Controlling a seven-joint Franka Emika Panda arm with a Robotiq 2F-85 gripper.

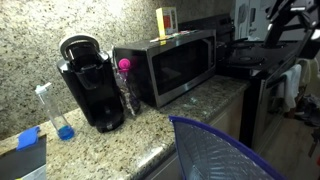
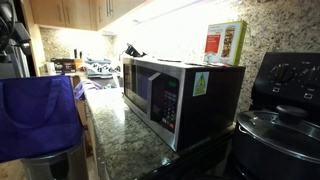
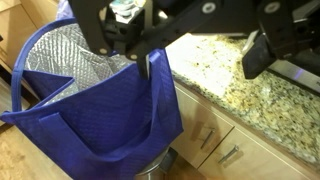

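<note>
My gripper hangs over the counter's edge in the wrist view, its dark fingers spread with nothing visible between them. Below and left of it is a blue insulated bag (image 3: 110,140), open at the top, its silver lining (image 3: 75,65) exposed. One finger overlaps the bag's edge in this view; whether they touch cannot be told. The same bag (image 2: 40,118) appears at the left of exterior view 2, above a bin (image 2: 55,165). In exterior view 1 the bag (image 1: 225,155) shows in front of the counter, with the arm (image 1: 295,22) at upper right.
A microwave (image 1: 180,68) with a box (image 1: 167,20) on top occupies the granite counter (image 1: 140,140). Beside it stand a black coffee maker (image 1: 92,85), a pink-topped item (image 1: 125,65) and a spray bottle (image 1: 58,115). A pot (image 2: 280,135) sits near the microwave.
</note>
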